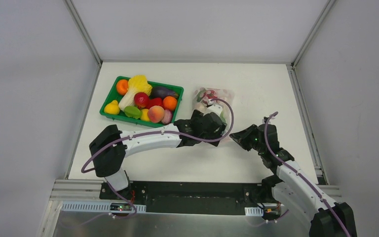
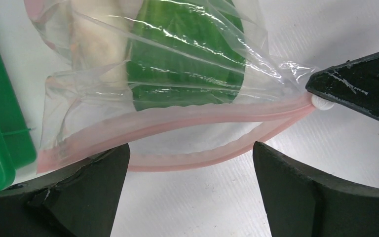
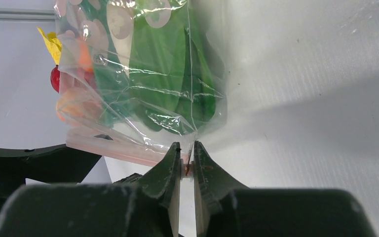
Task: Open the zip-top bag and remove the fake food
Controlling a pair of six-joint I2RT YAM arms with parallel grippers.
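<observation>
A clear zip top bag lies right of centre on the table, with green fake food and other pieces showing through its plastic. Its pink-edged mouth gapes open in the left wrist view, the two edges apart. My left gripper is open at this mouth, with its fingers spread wide; in the top view the left arm covers part of the bag. One corner of the mouth is pinched by my right gripper, shut on the bag's edge beside its zip end.
The green basket at the left holds several fake fruits and vegetables, and its rim comes close to the bag in the left wrist view. The table's right side is bare.
</observation>
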